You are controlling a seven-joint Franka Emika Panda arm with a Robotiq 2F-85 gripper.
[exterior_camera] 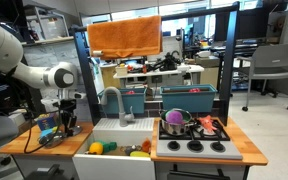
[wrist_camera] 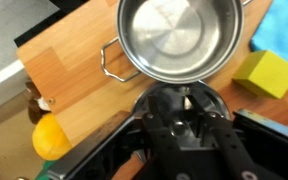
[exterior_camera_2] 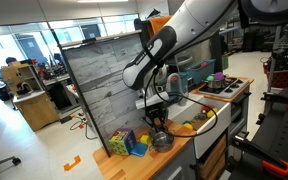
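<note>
A steel pot (wrist_camera: 176, 32) with loop handles sits on the wooden counter (wrist_camera: 76, 82), its empty inside facing up in the wrist view. Beside it is a round, dark lid with a shiny rim (wrist_camera: 222, 104), partly covered by my gripper. The fingers look closed at the lid's middle, apparently on its knob, though the grip itself is mostly hidden. Exterior view 2 has the gripper (exterior_camera_2: 159, 121) low over the left counter, right by the pot (exterior_camera_2: 162, 141). Whether the lid touches the counter, I cannot tell.
A yellow block (wrist_camera: 267, 73) and a blue cloth (wrist_camera: 283, 30) lie close to the pot. A yellow, rounded item (wrist_camera: 50, 137) lies on the other side. The sink basin (exterior_camera: 122, 136) and the stove (exterior_camera: 196, 146) with a pot are farther right.
</note>
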